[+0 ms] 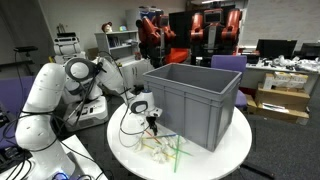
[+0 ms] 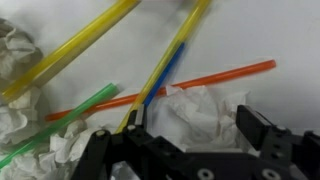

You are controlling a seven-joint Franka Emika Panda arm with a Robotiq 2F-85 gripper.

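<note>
My gripper is open, its two dark fingers (image 2: 258, 128) spread at the bottom of the wrist view. Between and beyond them lies a crumpled white piece of tissue or plastic (image 2: 205, 118), with nothing visibly gripped. An orange straw (image 2: 215, 77) runs across just past the fingertips. A yellow straw with a blue one (image 2: 172, 68) beside it crosses it. Farther left are a thick yellow straw (image 2: 85, 40) and a green straw (image 2: 75, 121). In the exterior view, the gripper (image 1: 151, 131) is low over the scattered items on the white round table (image 1: 120, 154).
A large grey bin (image 1: 188, 100) stands on the table just behind and right of the gripper, its walls tall. More crumpled white pieces (image 2: 15, 55) lie at the left of the wrist view. The table's right side (image 1: 225, 150) is largely taken up by the grey bin.
</note>
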